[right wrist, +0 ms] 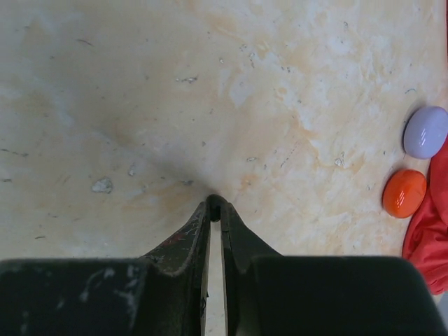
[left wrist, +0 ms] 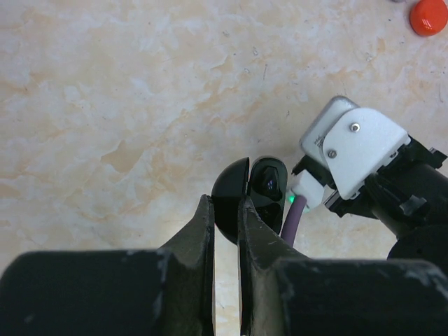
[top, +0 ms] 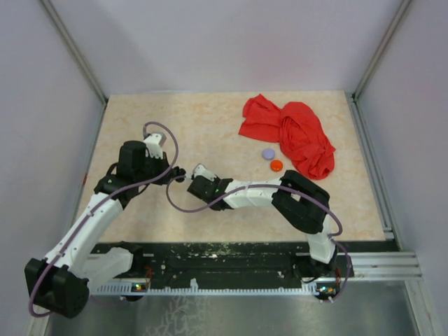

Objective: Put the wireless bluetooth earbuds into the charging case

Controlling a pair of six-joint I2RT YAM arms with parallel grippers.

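Note:
The black charging case [left wrist: 231,196], lid up, is held between the fingertips of my left gripper, left of centre on the table in the top view [top: 178,174]. Just right of it, my right gripper is shut, its fingertips low over the table; a small dark piece, likely an earbud [right wrist: 215,199], shows at their tips, though I cannot tell whether it is gripped or lies beneath them.
A lilac disc [top: 268,153] and an orange disc [top: 276,165] lie to the right, beside a crumpled red cloth [top: 301,136]. The back left of the marble-patterned table [top: 189,115] is clear.

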